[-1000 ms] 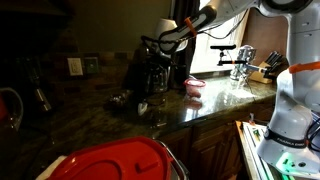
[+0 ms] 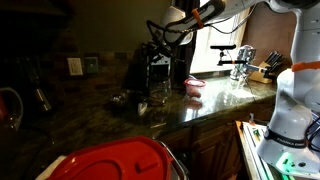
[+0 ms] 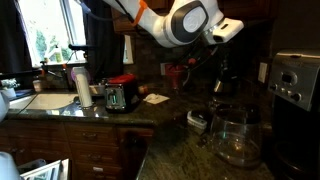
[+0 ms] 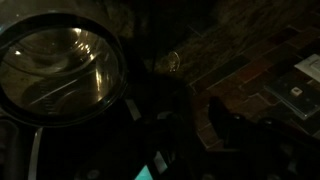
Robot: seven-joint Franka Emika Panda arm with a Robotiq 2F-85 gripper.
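Observation:
My gripper (image 3: 224, 72) hangs below the white arm, above the counter, in exterior view 2. It is shut on a dark object whose shape and kind the gloom hides. A clear round glass vessel (image 3: 238, 146) stands on the counter underneath, apart from the gripper. In the wrist view the same glass vessel (image 4: 58, 68) fills the upper left, its wide rim facing the camera. The gripper's fingers are lost in shadow at the lower right there.
A steel appliance (image 3: 294, 78) stands right of the glass. A small light-coloured container (image 3: 197, 121) sits to its left. Farther left are a red toaster (image 3: 122, 92) and a white paper roll (image 3: 83, 88). A red round tray (image 2: 115, 160) lies in the foreground of exterior view 1.
The arm's white end has risen and shifted right in exterior view 1, carrying the gripper up with it. The red tray and the counter items stay put.

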